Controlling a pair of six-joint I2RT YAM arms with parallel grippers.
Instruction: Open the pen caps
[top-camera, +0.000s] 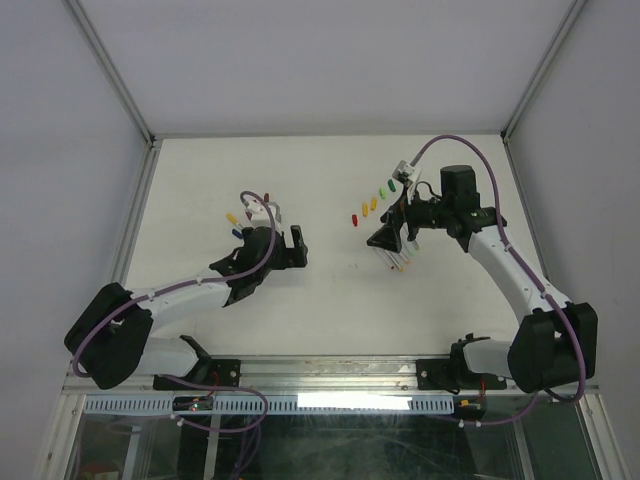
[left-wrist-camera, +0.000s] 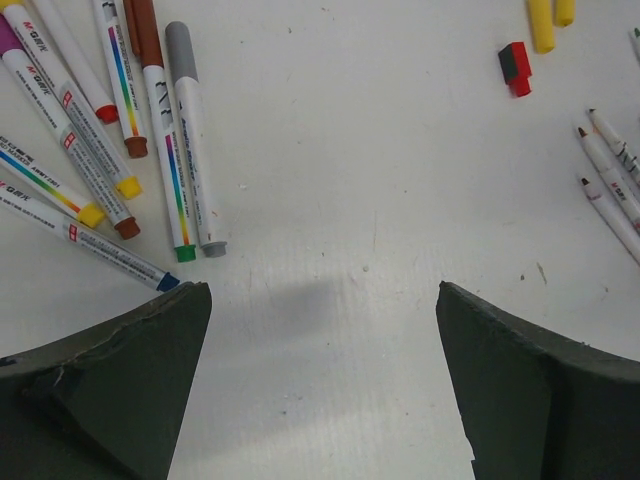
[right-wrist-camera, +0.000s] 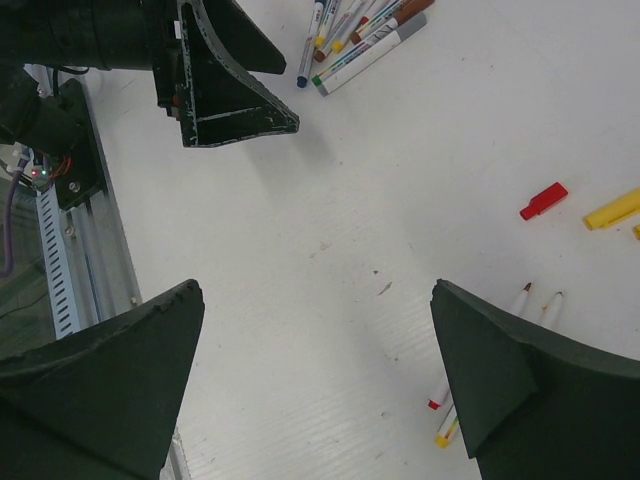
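Note:
My left gripper (top-camera: 290, 250) hangs open over the left group of capped pens, among them a grey-capped pen (left-wrist-camera: 200, 160), a brown-capped pen (left-wrist-camera: 170, 150) and a blue-ended pen (left-wrist-camera: 100, 245), all lying below and ahead of its fingers. My right gripper (top-camera: 385, 225) is open above uncapped white pens (left-wrist-camera: 610, 215) on the right, with nothing between its fingers. Loose caps lie on the table: a red cap (right-wrist-camera: 543, 199), yellow caps (right-wrist-camera: 611, 210) and, in the top view, green caps (top-camera: 383, 194).
The bare middle of the white table (top-camera: 320, 300) separates the two groups. A metal rail (top-camera: 300, 370) runs along the front edge, and walls enclose the sides and back.

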